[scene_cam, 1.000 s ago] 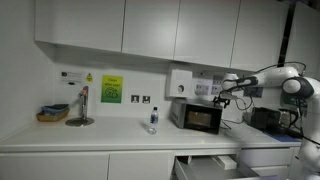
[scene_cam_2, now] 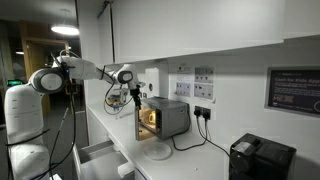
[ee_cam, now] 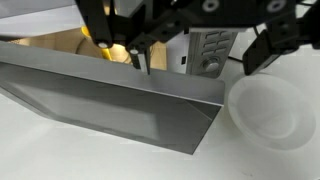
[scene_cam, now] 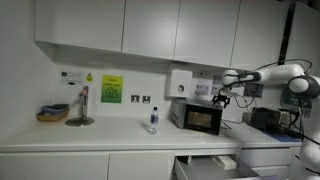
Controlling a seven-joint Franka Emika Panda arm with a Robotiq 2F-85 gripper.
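Note:
The dark microwave [scene_cam_2: 176, 117] stands on the counter against the wall. Its door [ee_cam: 120, 100] is ajar, and its top edge runs across the wrist view; through the gap shows the lit, yellowish inside [scene_cam_2: 149, 116]. My gripper is open above the door, one finger [ee_cam: 138, 52] close to the door's upper edge and the other out to the right, over the counter side. Whether a finger touches the door cannot be told. In exterior view 1 the gripper [scene_cam: 226, 99] is small, at the microwave's upper right corner.
A round white plate [ee_cam: 272, 112] lies on the counter near the door. Beyond it stands a black appliance [scene_cam_2: 260, 160], with cables along the wall. An open drawer [scene_cam_2: 104, 165] juts out below. A bottle [scene_cam: 154, 121] stands left of the microwave.
The arm has shifted slightly, with the gripper still at the microwave's upper right corner in exterior view 1. Nothing else there has visibly moved.

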